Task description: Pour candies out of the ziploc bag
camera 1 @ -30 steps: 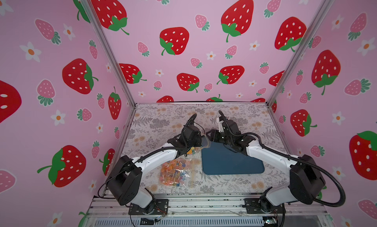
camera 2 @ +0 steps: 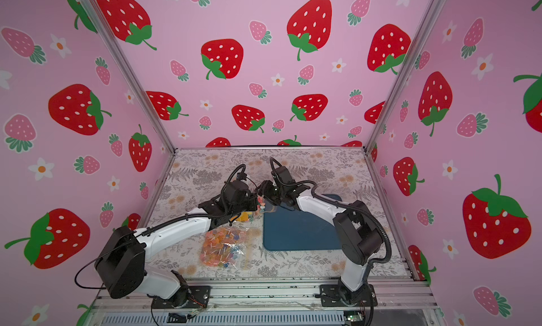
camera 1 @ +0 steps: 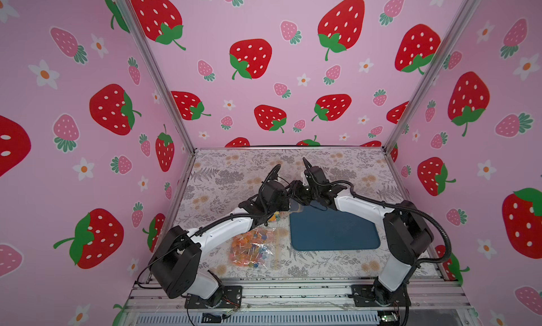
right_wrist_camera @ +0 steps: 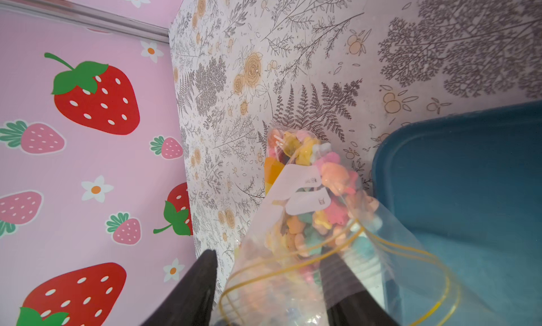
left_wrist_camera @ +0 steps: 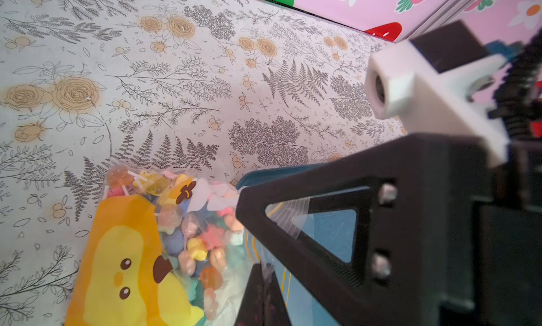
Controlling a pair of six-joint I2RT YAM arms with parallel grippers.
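Observation:
The ziploc bag [left_wrist_camera: 209, 241], clear plastic with colourful candies and a yellow printed character, lies left of the blue tray [camera 1: 336, 230]. Its loose open-end plastic with yellow seal lines rises toward the cameras in the right wrist view. My left gripper is shut, its tips meeting the bag's plastic edge. My right gripper stands part open at the bag's mouth, fingers apart; clear film spreads across one of its fingers [right_wrist_camera: 344, 289]. Whether that finger is inside or behind the film I cannot tell. From above, both grippers face each other closely, hiding most of the bag.
A second clear bag of candies [camera 1: 252, 248] lies on the patterned table in front of the left arm. The tray looks empty where it shows. Bare table stretches behind both arms, up to the pink wall.
The right arm has moved left, bringing its gripper right up to the left gripper and the bag's mouth. The left arm has barely moved. The second bag and tray have stayed put.

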